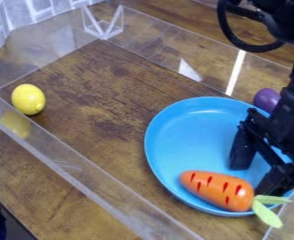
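My black gripper (259, 155) reaches in from the right over a blue plate (177, 134), its fingers open above the plate's right side. An orange toy carrot (218, 189) with red dashes and pale green leaves lies in the plate's lower part, just below the gripper, its leaves hanging over the rim at the right.
A yellow lemon-like object (28, 98) sits at the left. A purple object (267, 98) is behind the plate, partly hidden by the arm. Clear plastic walls border the wooden floor (94, 98), which is bare in the middle.
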